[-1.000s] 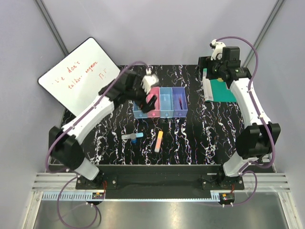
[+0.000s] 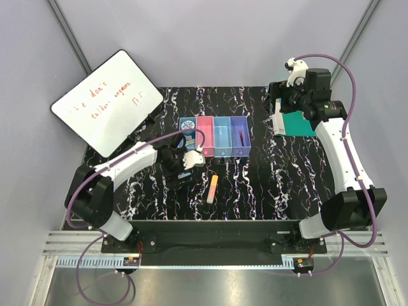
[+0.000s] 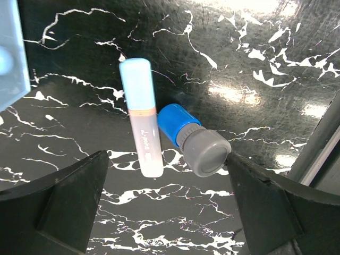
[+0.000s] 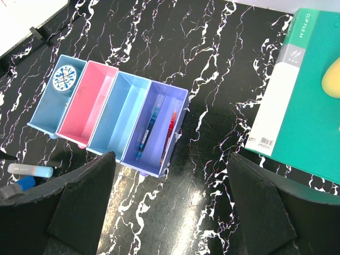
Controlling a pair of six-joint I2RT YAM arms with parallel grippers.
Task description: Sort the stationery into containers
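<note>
My left gripper is open over a clear glue stick with pale blue cap [image 3: 139, 117] and a short blue-and-grey cylinder [image 3: 204, 151] lying beside it, the cylinder at the right finger. An orange-and-pink item [image 2: 212, 189] lies to their right on the table. Four joined bins stand behind: blue with a round item [image 4: 47, 114], pink [image 4: 87, 106], light blue [image 4: 119, 111], and purple [image 4: 159, 93] holding pens. My right gripper hangs open at the back right, above the table.
A whiteboard [image 2: 106, 102] with writing fills the back left. A teal clip file [image 4: 308, 127] with a yellow object [image 4: 333, 79] on it lies at the back right. The front right of the table is clear.
My left arm has come down from over the bins toward the front, to the glue stick and blue cylinder. The right arm has shifted slightly rightward.
</note>
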